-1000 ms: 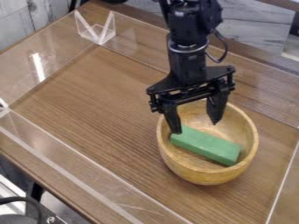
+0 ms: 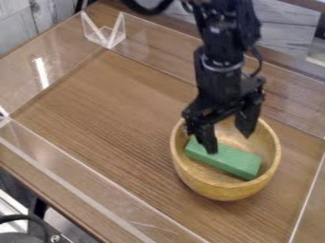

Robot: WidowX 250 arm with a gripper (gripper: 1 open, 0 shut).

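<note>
A green rectangular block (image 2: 230, 161) lies inside a round tan bowl (image 2: 221, 186) on the wooden table. My black gripper (image 2: 223, 123) hangs over the back of the bowl, open, with its two fingers apart on either side. The left fingertips are low beside the block's upper-left end; whether they touch it cannot be told.
A clear plastic container (image 2: 105, 30) sits at the back left. The wooden table (image 2: 89, 123) is broadly clear left of the bowl. A pale wall or board is at the back right, and black cables lie at the lower left corner.
The gripper has shifted slightly and sits a little lower on the left, near the block's end. The bowl and block look essentially unmoved.
</note>
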